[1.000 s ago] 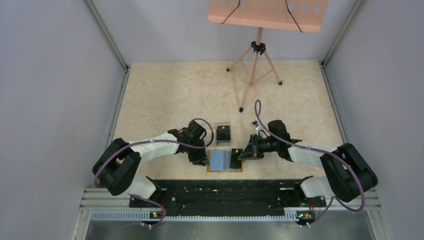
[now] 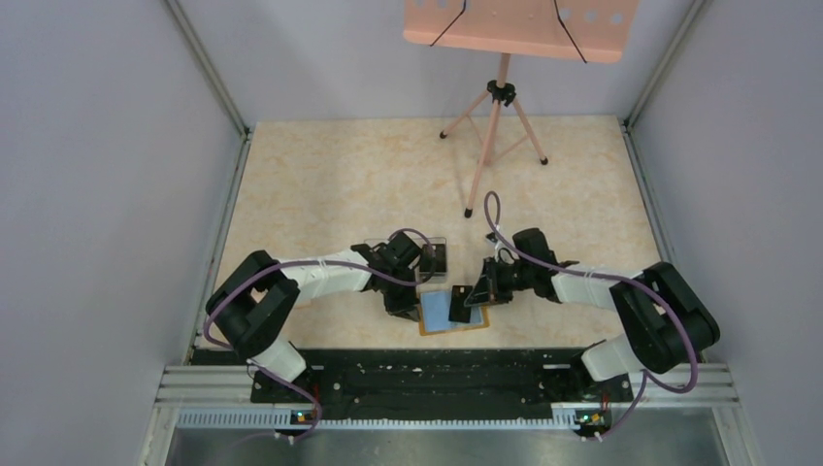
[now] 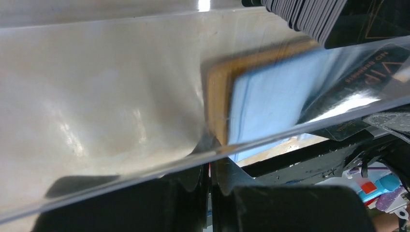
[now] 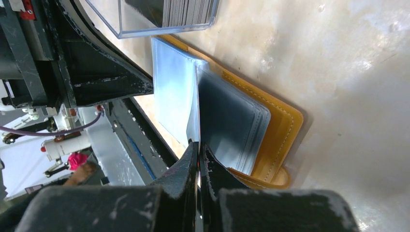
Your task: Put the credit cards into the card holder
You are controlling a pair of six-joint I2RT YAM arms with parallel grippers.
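The card holder, brown with pale blue sleeves, lies open on the table [image 2: 436, 313] [image 3: 270, 96] [image 4: 174, 67]. My right gripper [image 2: 470, 299] is shut on a black card [image 2: 460, 304] [image 4: 197, 104], which stands edge-on over the sleeves in the right wrist view. That card's printed face [image 3: 360, 79] shows in the left wrist view, partly behind clear plastic. At the holder's left edge, my left gripper [image 2: 418, 316] has its fingers closed together on the brown cover; the exact contact is blurred. Whether the card's lower edge is inside a sleeve cannot be told.
Just behind the holder sits a clear box [image 2: 434, 276] [image 4: 167, 34] with a stack of dark cards [image 3: 309, 17] in it. Its wall crosses the left wrist view. A tripod [image 2: 495, 126] stands at the back; the table's left rear is bare.
My left gripper has shifted right, and the holder has shifted right with it. The right gripper's card is now over the sleeves, closer to them.
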